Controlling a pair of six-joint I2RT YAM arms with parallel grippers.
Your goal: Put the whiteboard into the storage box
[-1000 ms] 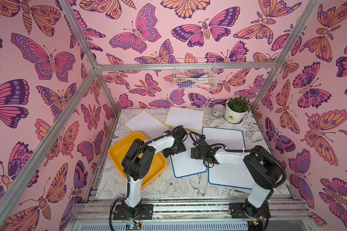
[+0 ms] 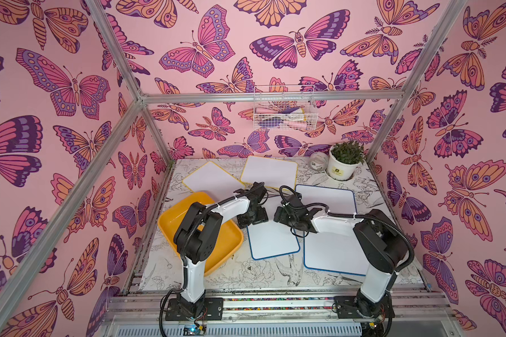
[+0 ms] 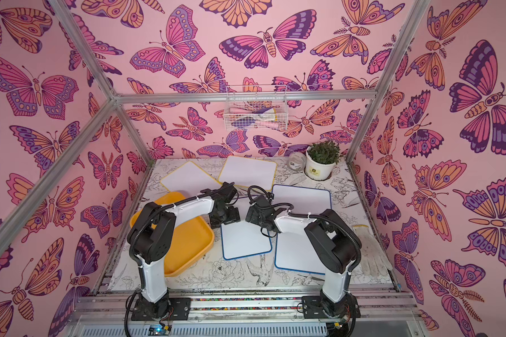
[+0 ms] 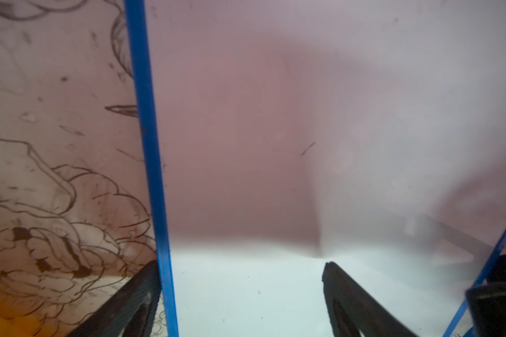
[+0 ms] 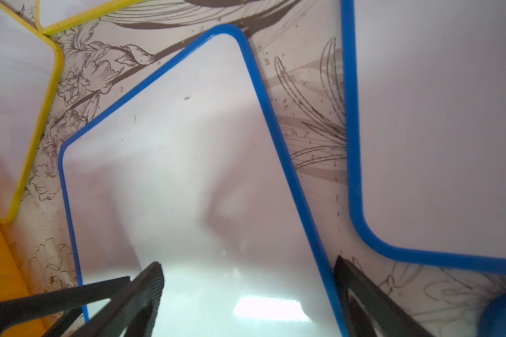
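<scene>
A small whiteboard (image 2: 273, 242) with a blue rim lies flat on the table between my two arms. My left gripper is low over its left side, part open, with one finger (image 4: 132, 306) outside the blue rim and the other above the white face. Across from it, my right gripper stands open at the right rim; one finger (image 5: 362, 306) is against or very near the outside of that rim, the other over the board. Neither is closed on the board. The yellow-orange storage box (image 2: 230, 254) sits to the left, partly hidden under the left arm.
Two more blue-rimmed boards lie close on the right, one behind the other, under the right arm. Two yellow-rimmed boards (image 2: 213, 178) (image 2: 268, 171) lie at the back. A potted plant (image 2: 345, 160) and a clear jar (image 2: 318, 161) stand back right. The front table strip is bare.
The small whiteboard has shifted slightly left. My right gripper has moved a little left and toward the back; the left one has stayed nearly in place.
</scene>
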